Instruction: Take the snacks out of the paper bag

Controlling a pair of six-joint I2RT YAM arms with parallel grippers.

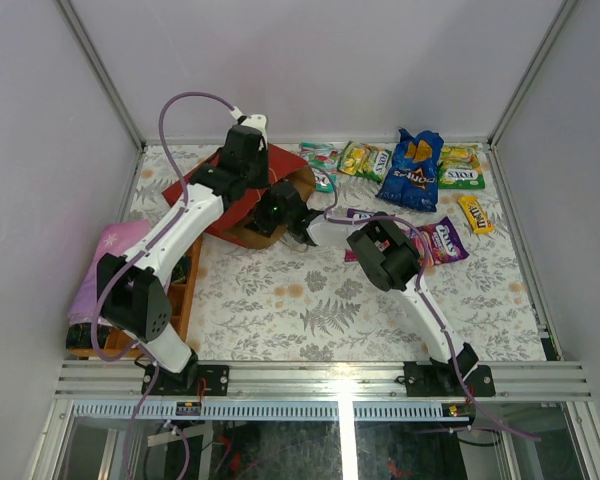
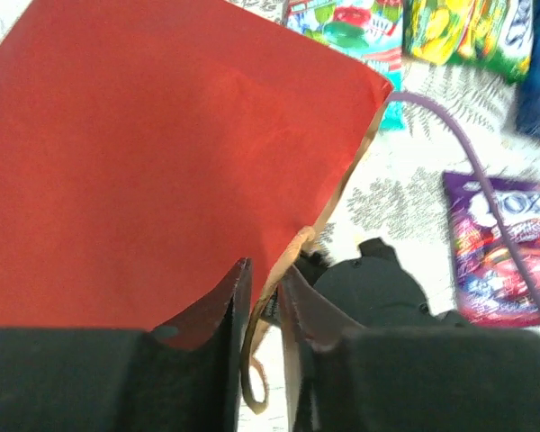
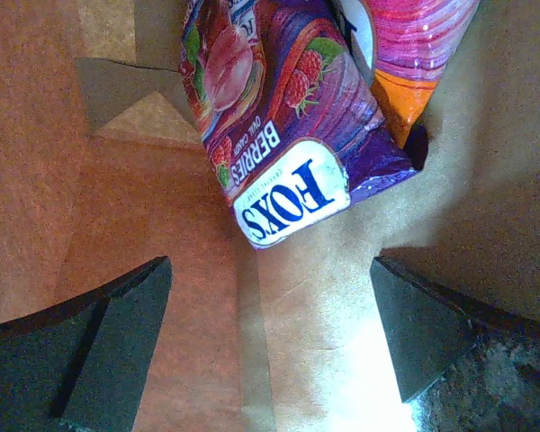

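Observation:
The red paper bag [image 1: 240, 205] lies on its side at back left, its mouth facing right. My left gripper is at the bag's upper side, the brown paper edge [image 2: 299, 241] between its fingertips; whether it grips cannot be told. My right gripper is inside the bag, open, with nothing between its fingers, just short of a purple Fox's Berries packet [image 3: 288, 153] and a pink packet [image 3: 414, 54].
Snack packets lie outside along the back right: a blue bag [image 1: 410, 175], green packets [image 1: 460, 168], a yellow one [image 1: 476, 212], a purple Fox's [image 1: 445, 242]. A wooden tray [image 1: 180, 305] is at left; the front middle is clear.

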